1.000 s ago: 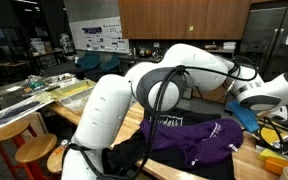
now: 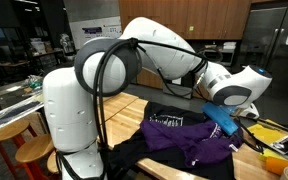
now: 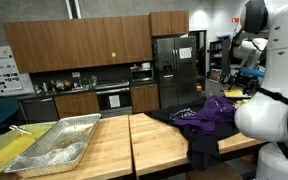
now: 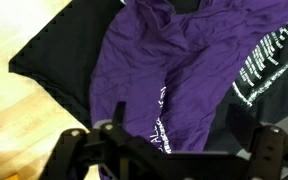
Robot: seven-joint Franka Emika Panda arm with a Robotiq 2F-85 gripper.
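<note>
A purple garment [image 2: 189,138] lies rumpled over black cloth [image 2: 124,151] on the wooden table. From the wrist view, the purple fabric [image 4: 134,70] fills the middle, with a line of white marks on it, and black fabric [image 4: 59,55] shows on both sides. My gripper is open above the cloth; its dark fingers [image 4: 114,140] stand wide apart at the bottom of that view, and no cloth is between them. In exterior view 1 the fingertips are hard to make out beside the blue part of the wrist.
Yellow items [image 2: 277,164] and a yellow-edged tray sit at the right of the table. Stools [image 2: 34,150] stand at the left. Foil trays [image 3: 54,145] are on a counter in exterior view 2. Bare wood [image 3: 159,140] is free left of the cloth.
The arm has swung left and back from the right side of the table, bringing the gripper over the purple garment. The cloth looks unmoved.
</note>
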